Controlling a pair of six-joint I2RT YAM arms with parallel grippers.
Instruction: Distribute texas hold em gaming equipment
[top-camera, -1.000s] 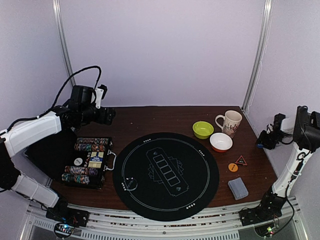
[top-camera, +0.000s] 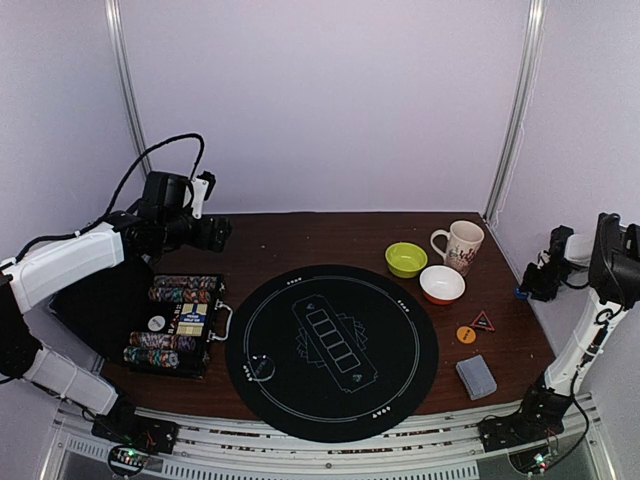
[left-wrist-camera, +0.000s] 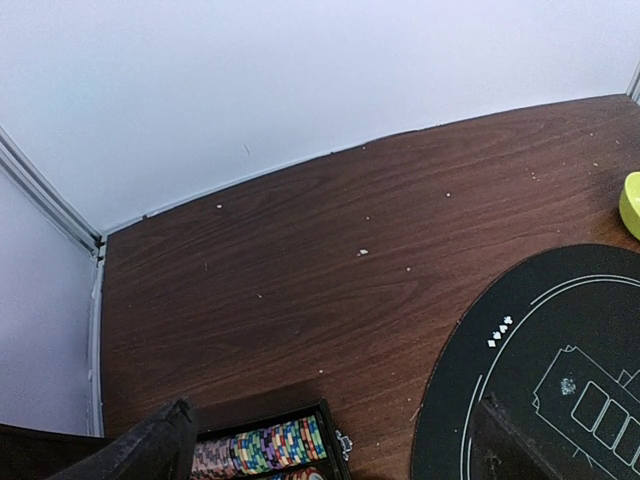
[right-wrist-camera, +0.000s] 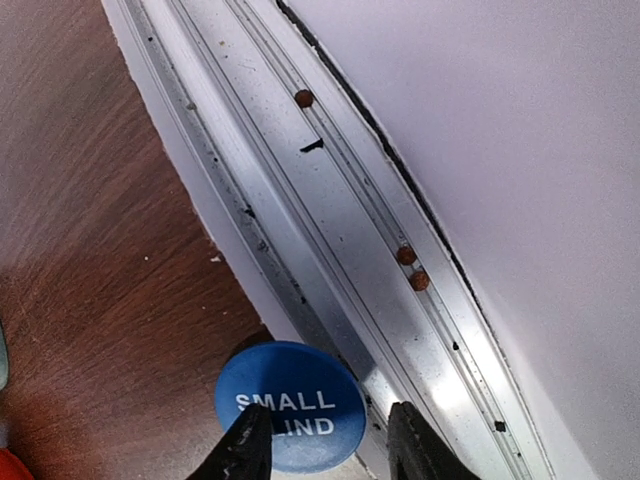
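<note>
A blue SMALL BLIND button (right-wrist-camera: 290, 385) lies at the table's right edge by the metal rail, with my right gripper over it, fingers part open on either side of its lower part. My left gripper hangs open above the chip case (top-camera: 178, 355) at the left. The round black poker mat (top-camera: 300, 400) covers the middle. An orange button (top-camera: 466, 334), a triangular marker (top-camera: 481, 321) and a grey card deck (top-camera: 476, 376) lie on the right.
A green bowl (top-camera: 406, 258), a white-red bowl (top-camera: 443, 283) and a mug (top-camera: 462, 247) stand at the back right. The back-left table is clear.
My right gripper has shifted slightly by the blue button, which shows a little more in the top view. The left arm has barely moved.
</note>
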